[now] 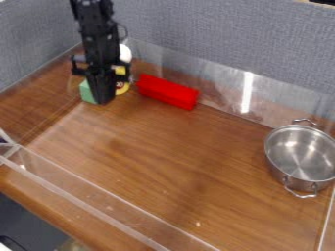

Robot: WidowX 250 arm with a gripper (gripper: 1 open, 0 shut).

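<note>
The black gripper (102,75) hangs at the back left of the wooden table (157,176), its fingers drawn together. Beside it sit a small green object (88,90), partly behind it, and a yellow object (121,86), mostly hidden. A white object (124,53) shows behind the arm. Whether anything is between the fingers is hard to see.
A red block (167,91) lies right of the gripper along the back. A steel pot (299,157) stands at the right edge. The middle and front of the table are clear, with transparent walls along the edges.
</note>
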